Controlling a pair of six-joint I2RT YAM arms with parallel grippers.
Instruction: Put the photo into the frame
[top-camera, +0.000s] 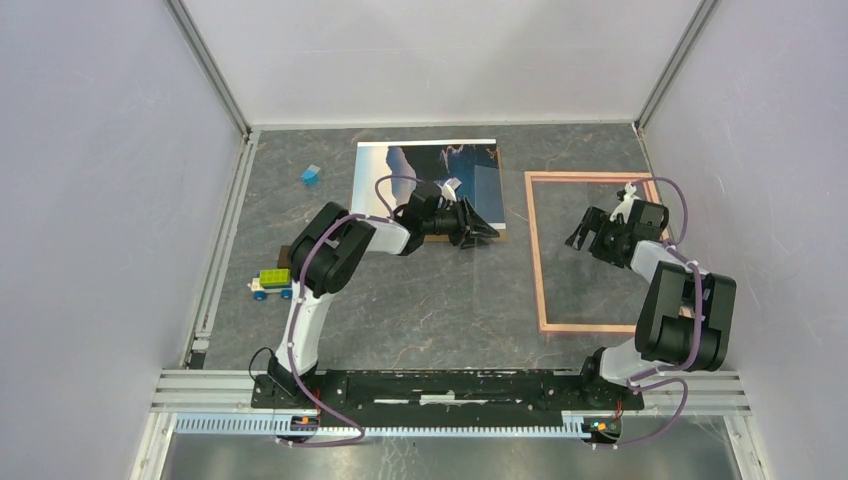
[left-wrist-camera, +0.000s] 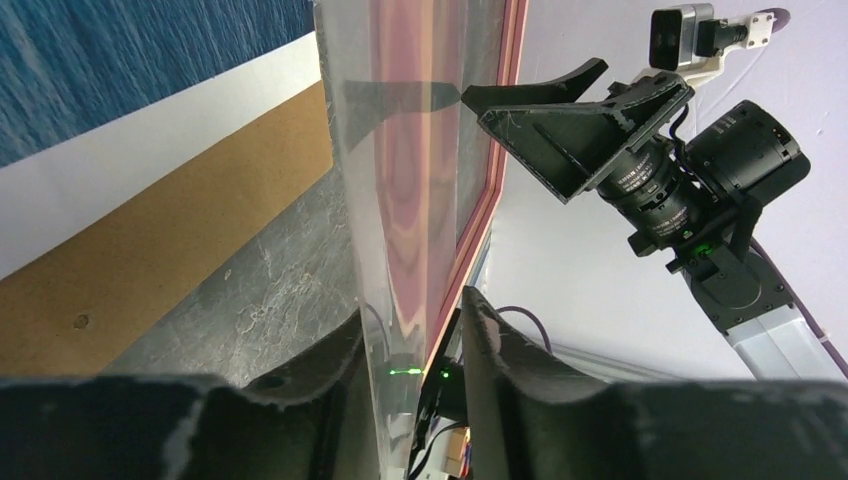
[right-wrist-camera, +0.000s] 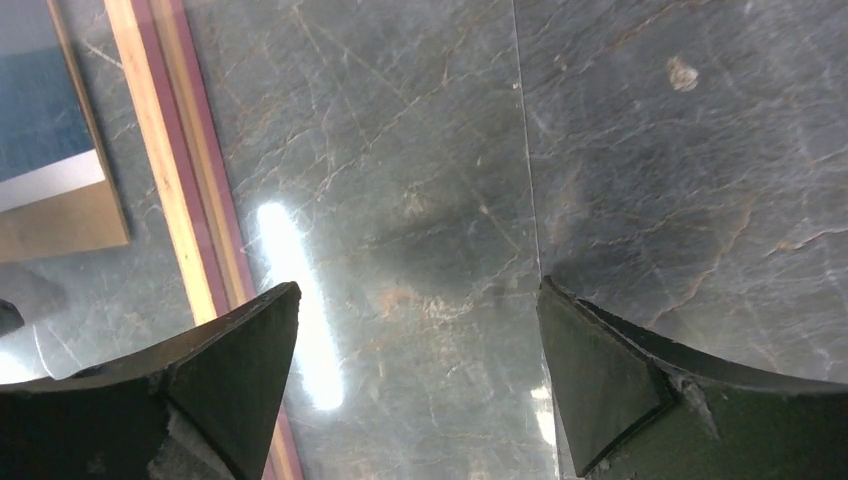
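Observation:
The photo (top-camera: 440, 160) lies on a brown backing board (left-wrist-camera: 240, 185), left of the empty wooden frame (top-camera: 537, 250) on the table. My left gripper (top-camera: 480, 240) is over the photo's near right corner. In the left wrist view a clear pane (left-wrist-camera: 400, 200) stands nearly edge-on between its parted fingers. A gap shows between the pane and the right-hand finger; contact with the other one cannot be made out. My right gripper is open above the area inside the frame, with nothing between its fingers.
A small blue block (top-camera: 311, 174) lies at the back left. By the left arm sits a toy vehicle with a green brick (top-camera: 273, 278) on top. Free table lies in front of the photo. Walls close off the back and both sides.

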